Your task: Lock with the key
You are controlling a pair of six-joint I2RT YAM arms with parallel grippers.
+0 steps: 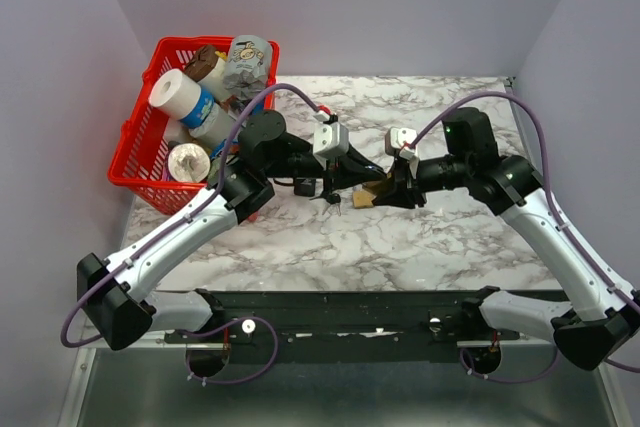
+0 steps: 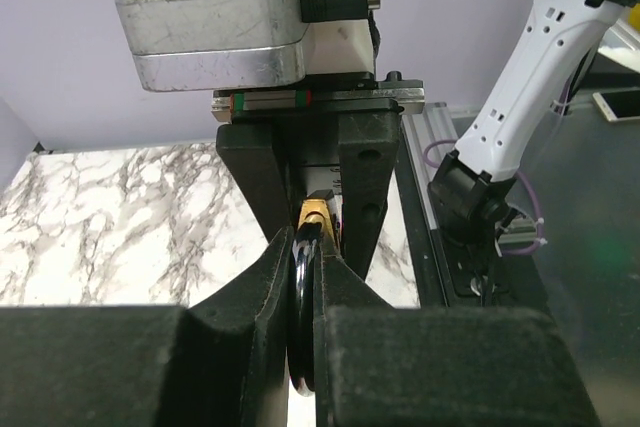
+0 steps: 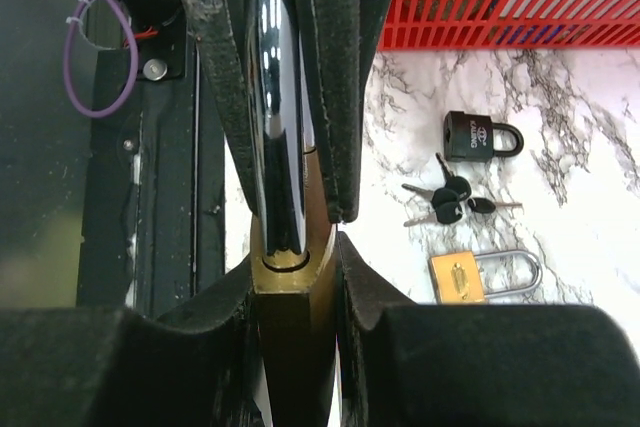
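Observation:
A large brass padlock body is clamped in my right gripper; its gold end (image 2: 316, 213) also shows in the left wrist view. My left gripper is shut on the padlock's shiny shackle (image 3: 275, 107), its dark fingers (image 3: 335, 67) on either side of the metal. The near shackle leg meets a round hole in the brass; how deep it sits is hard to tell. From above, the left gripper (image 1: 362, 169) and right gripper (image 1: 388, 187) face each other closely over the table. Several black-headed keys (image 3: 450, 202) lie loose on the marble.
A black padlock (image 3: 482, 137) and a smaller brass padlock (image 3: 462, 277) lie near the keys. At the left stands a red basket (image 1: 122, 162) full of household goods. The marble table (image 1: 450, 247) is clear at the right and front.

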